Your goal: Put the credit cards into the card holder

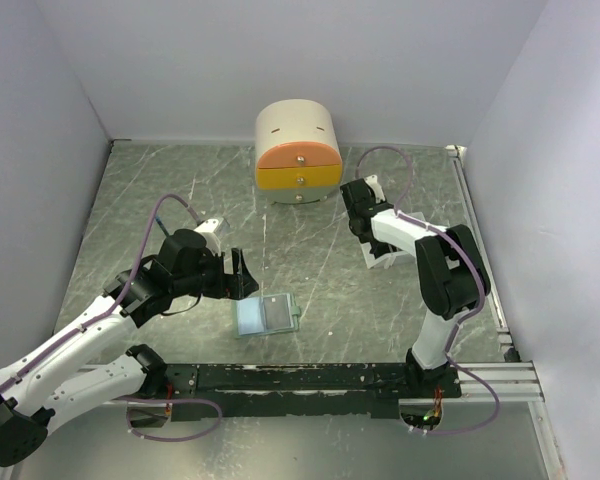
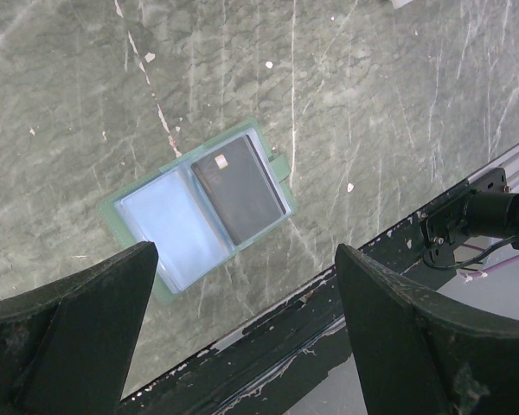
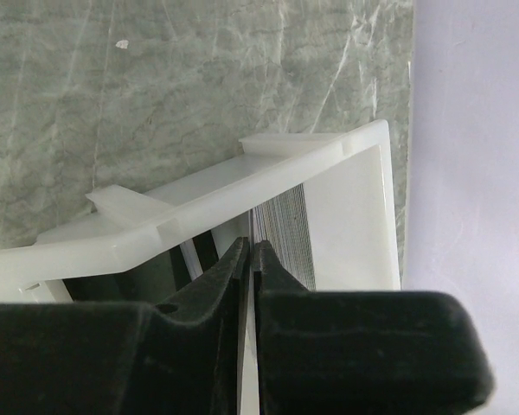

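A white plastic card holder [image 3: 346, 207] lies at the right of the table, largely under the right arm in the top view. Dark and striped cards [image 3: 281, 233] stand in its slots. My right gripper is shut at the holder, its tips beside the striped cards; whether anything thin is between them is unclear. A pale green tray [image 1: 293, 315] at the front middle has a light blue pocket [image 2: 175, 226] and a dark grey one [image 2: 240, 189]. My left gripper hangs open above the tray, with nothing between its fingers.
A rounded cabinet [image 1: 298, 135] with orange and yellow drawers stands at the back middle. The table [image 1: 160, 175] is clear at the back left and in the middle. Walls bound it at the back and sides, close beside the holder on the right.
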